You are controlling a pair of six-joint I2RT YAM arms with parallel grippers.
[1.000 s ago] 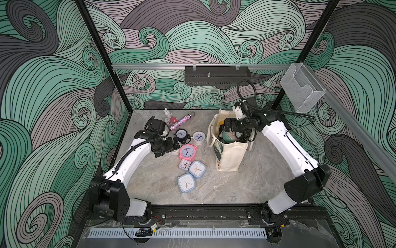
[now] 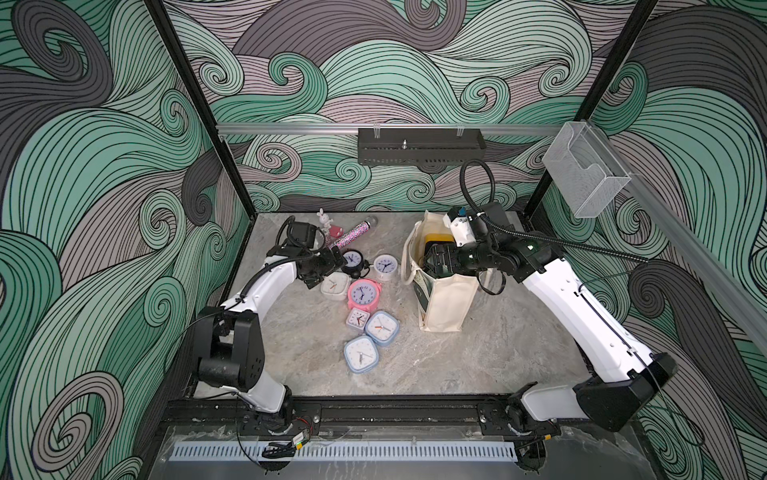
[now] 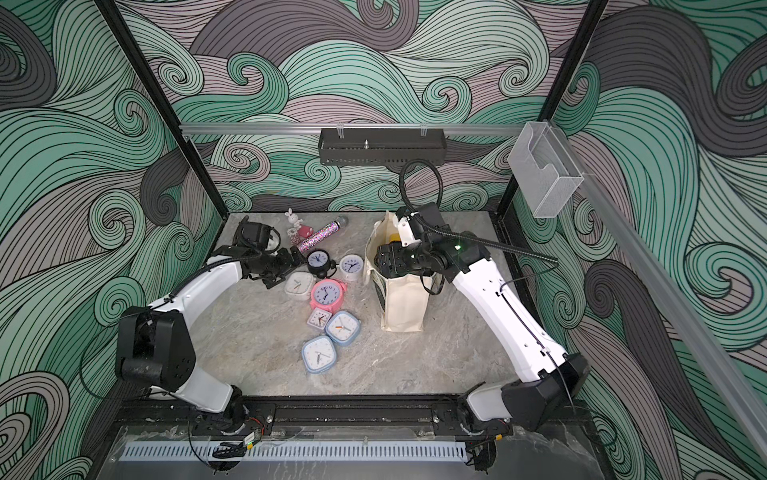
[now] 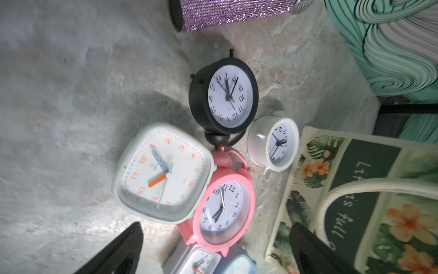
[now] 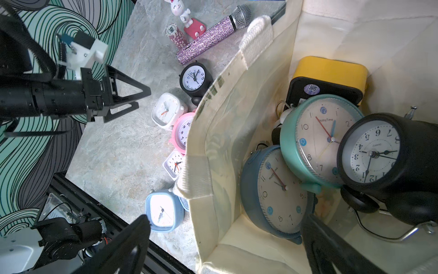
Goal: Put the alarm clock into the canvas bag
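The canvas bag [image 2: 447, 308] stands upright at centre right, holding a teal clock [image 5: 314, 127], a blue clock [image 5: 269, 201], a black clock [image 5: 374, 146] and a yellow-topped clock [image 5: 330, 68]. My right gripper [image 2: 439, 256] is open over the bag's mouth, nothing between its fingers. My left gripper [image 2: 323, 264] hangs open and empty above the loose clocks: a white square clock [image 4: 159, 178], a pink clock [image 4: 223, 205], a black clock [image 4: 228, 96], a small white round clock [image 4: 278, 141], a small square clock [image 3: 319, 317] and two blue-rimmed clocks [image 2: 361, 353] [image 2: 382, 326].
A glittery microphone [image 5: 209, 41] and a rabbit figurine [image 5: 178, 6] lie at the back left, beyond the clocks. A wire basket [image 2: 583, 176] hangs at the right. The front right of the table [image 2: 519, 344] is clear.
My left gripper has shifted, now sitting a little lower and farther back. My right arm has swung, its gripper now lower over the bag's mouth. The clocks outside have not moved.
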